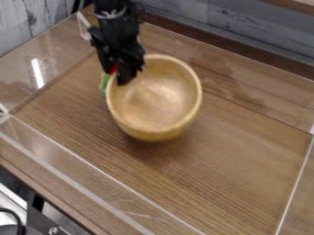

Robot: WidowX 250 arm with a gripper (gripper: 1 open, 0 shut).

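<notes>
A tan bowl (pixel 162 100) hangs at the centre, tipped with its inside toward the camera. My gripper (pixel 117 68) is at its upper left rim and is shut on the bowl; the black arm reaches down to it from the top. A green object (pixel 105 81) with some red beside it is mostly hidden behind the bowl and gripper.
The wooden tabletop (pixel 227 174) is clear to the right and in front. A pale wall stands at the upper left, and a dark gap with cables is at the lower left beyond the table's edge.
</notes>
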